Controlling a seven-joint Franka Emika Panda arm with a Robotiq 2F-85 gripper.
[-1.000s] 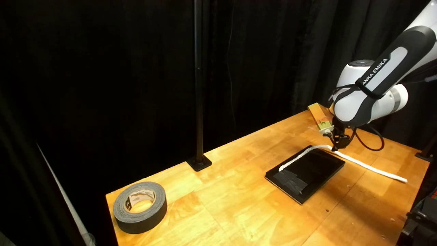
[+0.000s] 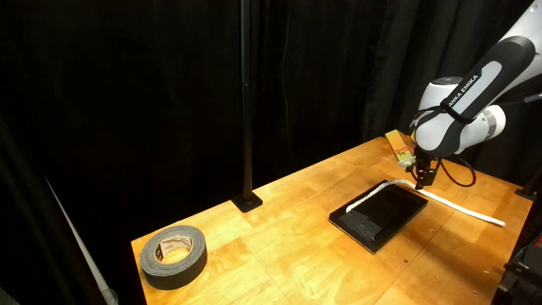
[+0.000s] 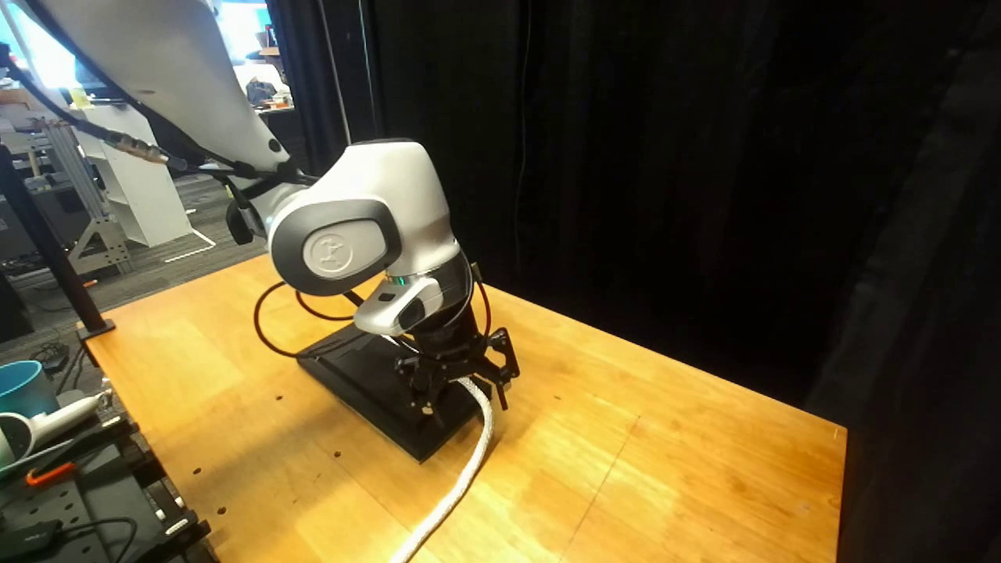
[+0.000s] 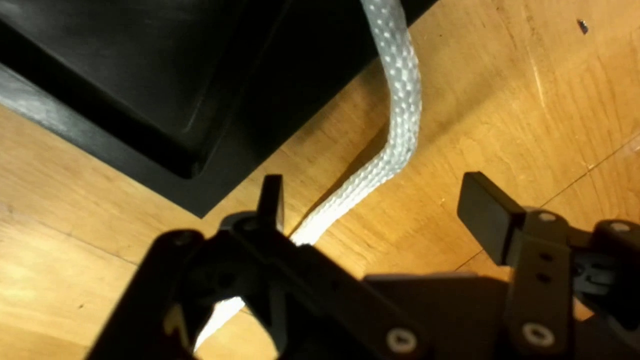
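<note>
A white braided rope [image 2: 462, 208] runs from the top of a flat black tray [image 2: 401, 206] over its edge and out across the wooden table. In the wrist view the rope [image 4: 403, 102] bends just past the corner of the black tray [image 4: 180, 198] and passes below the left finger. My gripper is open, its fingers spread wide above the rope with nothing held. In exterior view 2 the gripper [image 3: 464, 403] points down over the tray's edge, and the rope [image 3: 474, 460] comes out from beneath it.
A roll of dark tape [image 2: 172, 279] lies at the table's near left corner. A black post [image 2: 247, 201] stands at the back edge before dark curtains. Bare table [image 2: 284, 239] lies between the tape and the tray. A cluttered cart [image 3: 84, 497] adjoins the table.
The gripper has shifted very slightly down and to the right in exterior view 1. Rope, tray and tape lie as before.
</note>
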